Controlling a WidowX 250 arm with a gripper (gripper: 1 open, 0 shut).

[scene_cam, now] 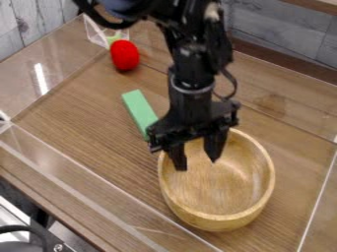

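Observation:
My gripper (190,139) hangs over the back left part of a round wooden bowl (218,212), pointing down. Its dark fingers look spread part way, and I see nothing clearly between them. A green block (138,111) lies just left of the gripper, outside the bowl. A red object (124,55) stands at the back left of the table.
The wooden table (73,136) is otherwise clear to the left and to the right of the bowl. A clear container (105,30) stands at the far back left, near the grey wall. Dark cables lie at the lower left corner.

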